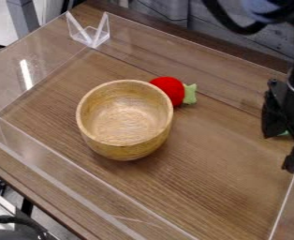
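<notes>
The black gripper [282,138] is at the right edge, low over the table, its fingers pointing down. It stands open. A pale green object [282,142] shows only in part behind it, so whether it lies between the fingers is hidden. A wooden bowl [124,131] sits left of centre, with a red round object [168,88] behind it, beside a small light green piece [190,94].
A clear plastic holder [90,28] stands at the back left. The wooden table [187,187] is clear in front and in the middle. Cables show at the lower left, beyond the table's edge.
</notes>
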